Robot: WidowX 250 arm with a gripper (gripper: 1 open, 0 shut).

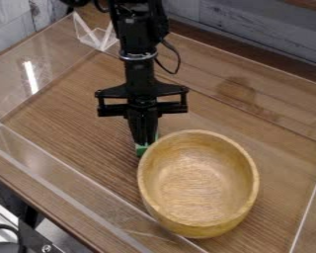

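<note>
My black gripper (145, 134) points down at the wooden table, just behind the left rim of a large pale yellow bowl (197, 190). A small green item (142, 150) shows at its fingertips, partly hidden by the gripper and the bowl. The fingers look close together; whether they grip the green item I cannot tell.
The wooden table (62, 119) is clear to the left and right of the arm. Clear plastic edging runs along the left side, and a raised wooden edge lies along the back right.
</note>
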